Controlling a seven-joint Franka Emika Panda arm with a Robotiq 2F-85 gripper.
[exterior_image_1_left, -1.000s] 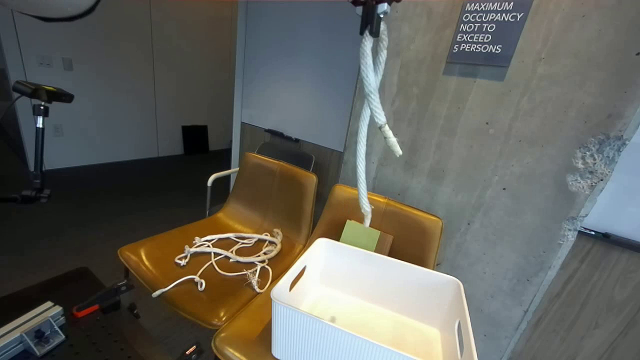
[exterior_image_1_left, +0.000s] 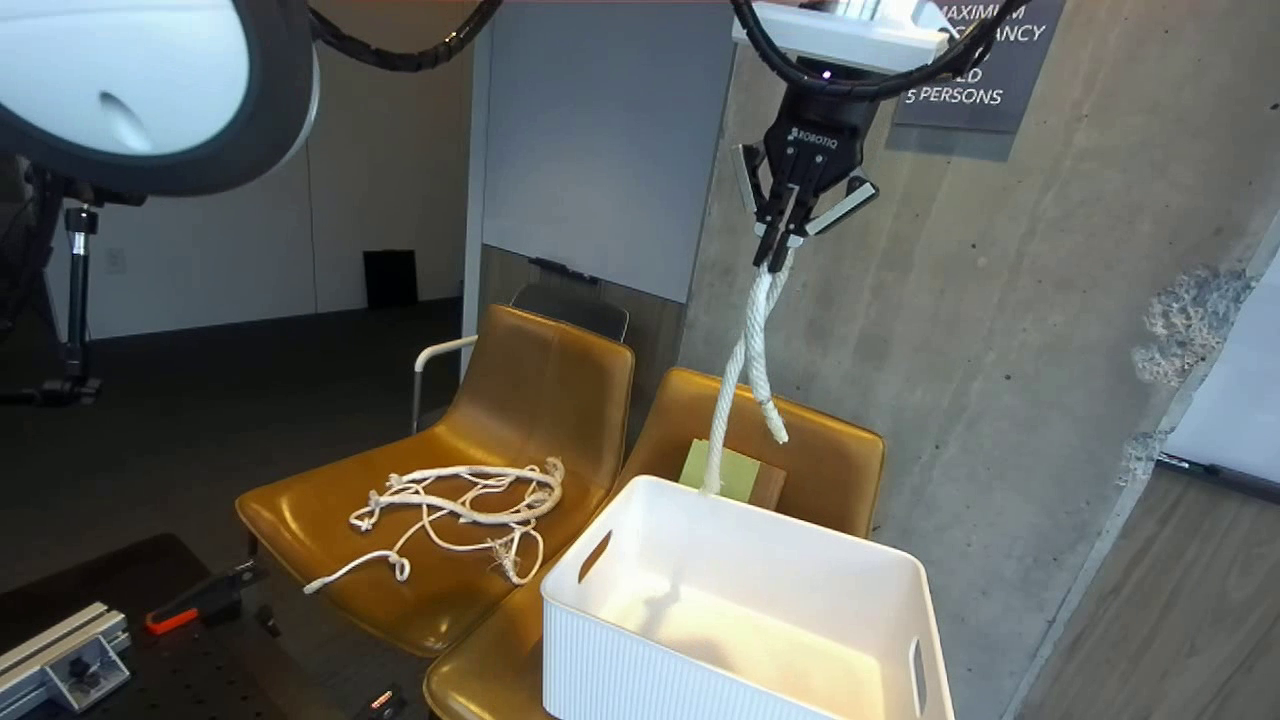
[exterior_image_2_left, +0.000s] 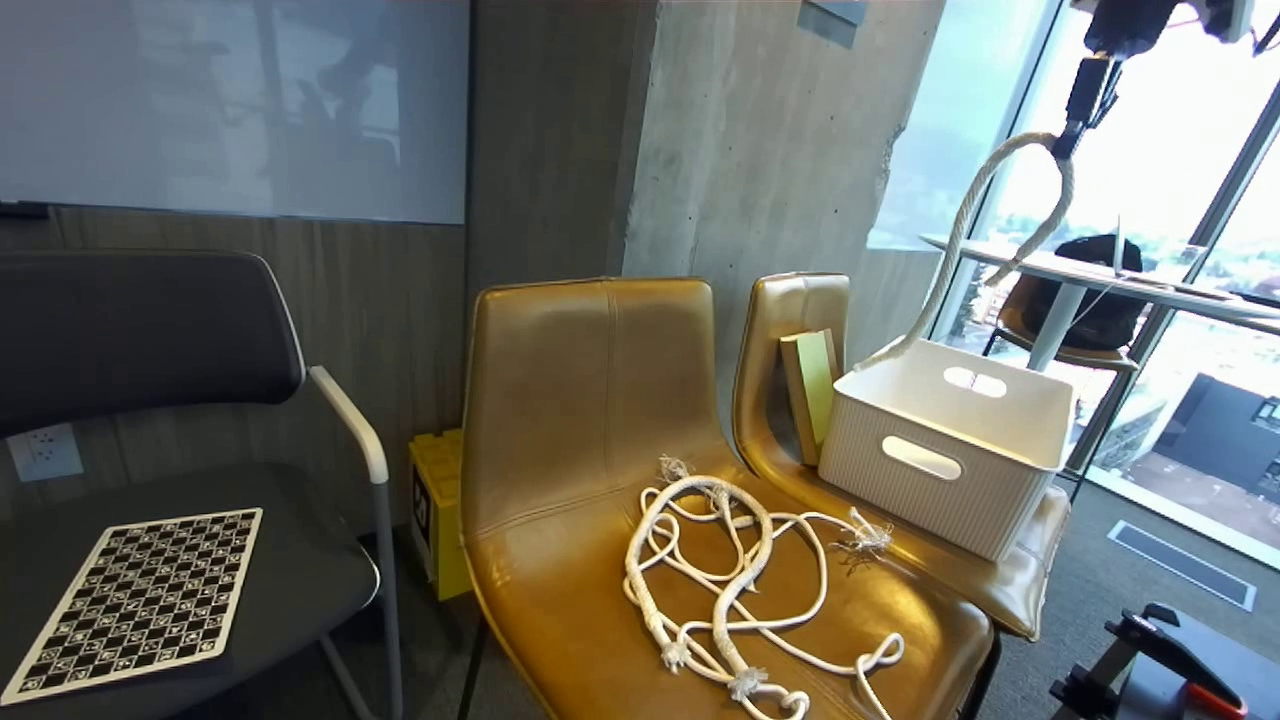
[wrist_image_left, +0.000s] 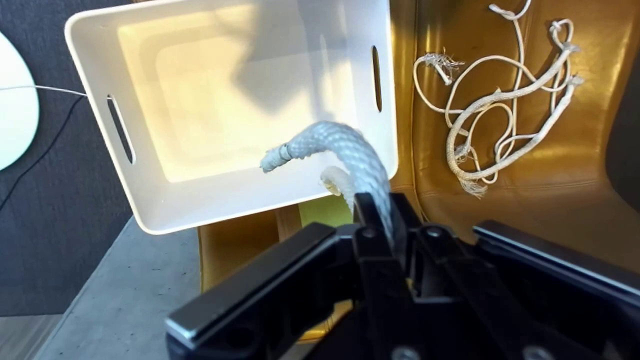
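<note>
A thick white rope (exterior_image_1_left: 752, 324) hangs doubled from my gripper (exterior_image_1_left: 774, 262), which is shut on it high above the white bin. Its shorter end dangles free in the air, while the longer one reaches down to the back rim of the bin (exterior_image_1_left: 768, 546). In exterior view 2 the rope (exterior_image_2_left: 960, 228) arches from the fingers down to the bin's left corner; whether that end touches the rim I cannot tell. From the wrist, the rope (wrist_image_left: 354, 156) curls forward out of the fingertips over the bin's near side. The bin's floor (wrist_image_left: 252, 102) is bare.
On the neighbouring brown chair lies a loose tangle of thinner ropes (exterior_image_2_left: 720, 564). A green block (exterior_image_2_left: 811, 390) leans on the chair back behind the bin. A concrete wall (exterior_image_1_left: 996, 300) rises behind, and a black chair (exterior_image_2_left: 144, 480) stands at the left.
My gripper has come down with the rope in its grasp. The long end now hangs at the bin's back rim rather than above it; bin and tangled ropes have stayed put.
</note>
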